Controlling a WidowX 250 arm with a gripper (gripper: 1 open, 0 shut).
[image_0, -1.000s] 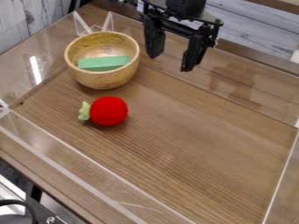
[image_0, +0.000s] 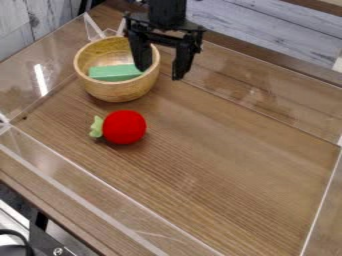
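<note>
My gripper (image_0: 163, 55), black, hangs at the top middle with its fingers open, over the right part of a smooth wooden bowl (image_0: 120, 90). A flat light-green object (image_0: 110, 73) lies inside the bowl, left of the gripper. A red round object with a green top (image_0: 124, 127), like a tomato or strawberry, sits on the wooden table below the bowl.
The wooden table (image_0: 241, 170) is clear on the right and in the lower part. A white plank surface lies beyond the table's back edge at top right.
My gripper has moved left, from over the bare table to over the bowl's right part. The bowl and red object have not visibly moved.
</note>
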